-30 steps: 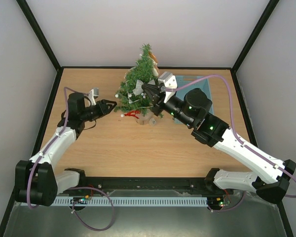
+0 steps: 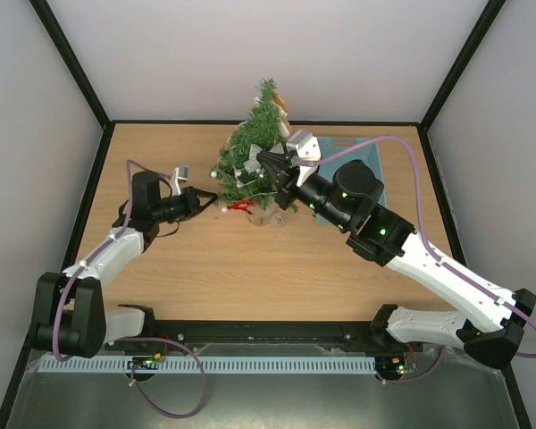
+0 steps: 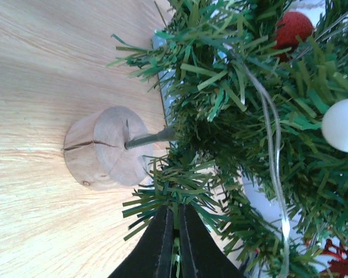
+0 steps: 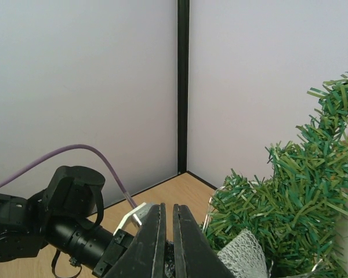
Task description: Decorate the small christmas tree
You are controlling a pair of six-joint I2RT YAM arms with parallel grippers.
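The small green Christmas tree [image 2: 250, 138] leans up from a round wooden base [image 3: 110, 147] and bears several decorations. My left gripper [image 2: 214, 198] is at its lower left edge, its fingers [image 3: 156, 249] shut; thin green strands show at and between the tips, and I cannot tell whether they are pinched. My right gripper [image 2: 261, 157] is at the tree's front, fingers [image 4: 153, 243] shut. A silver bow [image 4: 243, 255] sits right by those fingers; whether any of it is held is hidden. A red ball [image 3: 293, 29] and a white ball [image 3: 343, 125] hang on the branches.
Behind my right forearm, a blue tray [image 2: 366, 156] stands on the wooden table [image 2: 219, 277]. The table's front is clear. Red decoration [image 2: 241, 206] shows at the tree's foot, and a clear string [image 3: 271, 127] runs across its branches.
My left gripper has moved slightly right and lower in the top view, its tips reaching the tree's left edge. The right arm and the tree stay put.
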